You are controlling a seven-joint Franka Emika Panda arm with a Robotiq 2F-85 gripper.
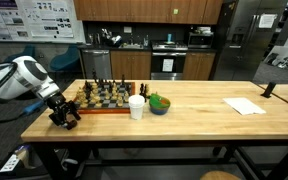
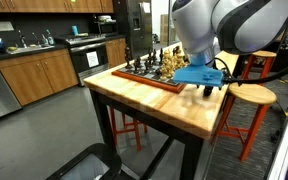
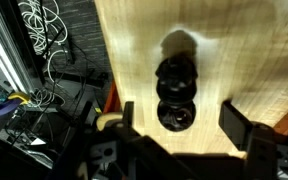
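Observation:
A glossy black chess piece (image 3: 177, 78) is on the wooden table, seen from above in the wrist view with a rounded end toward the gripper. My gripper has its fingers apart, one on each side of the piece, and bare wood shows between the piece and each finger. Exterior view 1 has the gripper (image 1: 69, 119) low over the table's front left part, where it and the dark piece blend together. In exterior view 2 the arm largely covers this spot.
Close behind the gripper is a chessboard (image 1: 106, 109) crowded with pieces. Beyond it to the right stand a white cup (image 1: 136, 106) and a bowl (image 1: 159, 105) with green things inside. A white sheet (image 1: 244, 105) lies farther right; the tabletop between is mostly clear.

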